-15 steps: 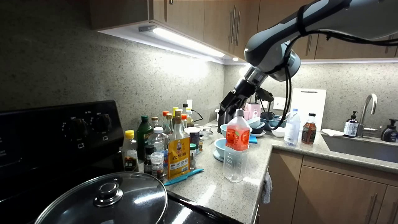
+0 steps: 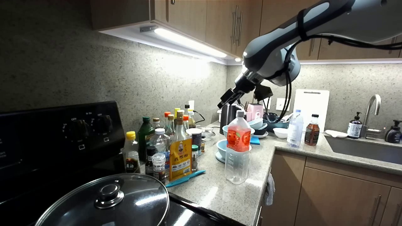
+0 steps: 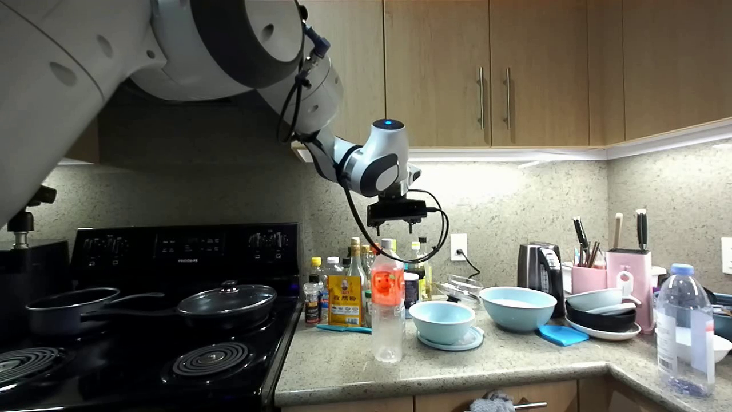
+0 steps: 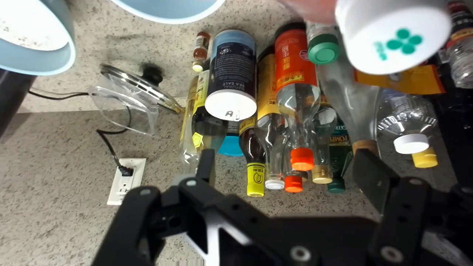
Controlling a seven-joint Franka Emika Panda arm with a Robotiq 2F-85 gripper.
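A clear bottle with a red label (image 2: 239, 140) stands upright near the counter's front; in the other exterior view the same bottle (image 3: 388, 288) is left of a light blue bowl. My gripper (image 3: 394, 229) is above and behind the bottle, apart from it. From the wrist, the gripper shows open, its two dark fingers (image 4: 375, 179) wide apart and nothing held between them. A white cap with a green clover mark (image 4: 397, 42) looms close at the upper right. Sauce bottles beyond the fingers appear farther off.
Several sauce bottles (image 2: 180, 130) crowd the wall beside the stove. Light blue bowls (image 3: 442, 320) and a kettle (image 3: 540, 274) occupy the counter to the right. A lidded pan (image 3: 226, 302) sits on the stove. Bare counter (image 3: 329, 371) lies along the front edge.
My gripper has risen and tilted, moving clear of the bottle's cap in exterior view 1. The red-labelled bottle has shifted slightly left there and still stands upright.
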